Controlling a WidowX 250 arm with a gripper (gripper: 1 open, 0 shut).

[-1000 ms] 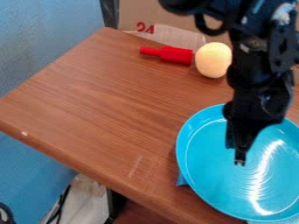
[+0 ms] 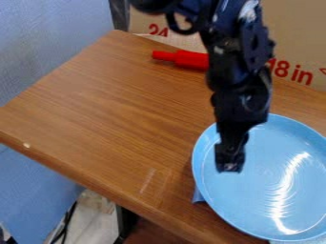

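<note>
The black gripper (image 2: 231,157) hangs over the upper left part of a light blue plate (image 2: 274,200) at the table's right front. Its fingers point down; whether they are open or shut, and whether anything is between them, I cannot tell.
A red rolling pin (image 2: 178,57) lies at the back of the wooden table (image 2: 95,114), in front of a cardboard box (image 2: 299,48). The table's left part is clear. Behind the arm, the back right is hidden.
The arm has moved leftward over the plate, and now hides the pale yellow round object that showed at the back earlier.
</note>
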